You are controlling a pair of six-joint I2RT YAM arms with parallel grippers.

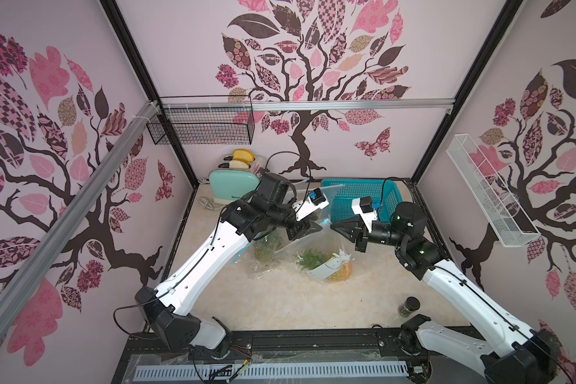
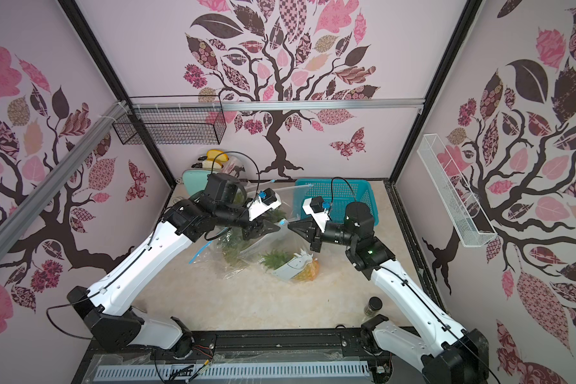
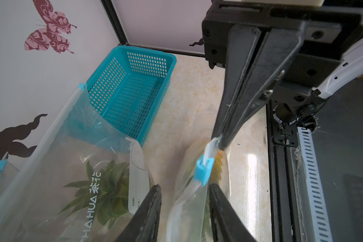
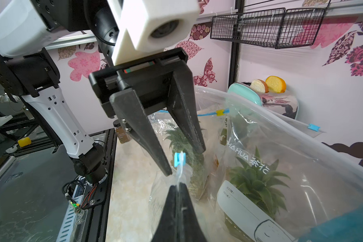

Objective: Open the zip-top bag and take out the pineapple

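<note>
A clear zip top bag (image 3: 72, 161) hangs stretched between the arms, its lower part on the table. The pineapple (image 4: 262, 185), with green leaves, is inside it, mostly behind plastic and a white label. My right gripper is shut, pinching the bag's thin corner right beside a blue slider (image 3: 204, 169). My left gripper is open, its fingers (image 4: 191, 133) standing either side of the bag's edge near that slider without closing on it. In the top left view the yellow fruit body (image 1: 342, 272) shows below my right gripper.
A second clear bag (image 1: 262, 246) with green leaves in it lies to the left, close to the first. A blue-green basket (image 1: 358, 195) stands behind. A small dark-capped jar (image 1: 408, 306) is at the front right. The front middle of the table is clear.
</note>
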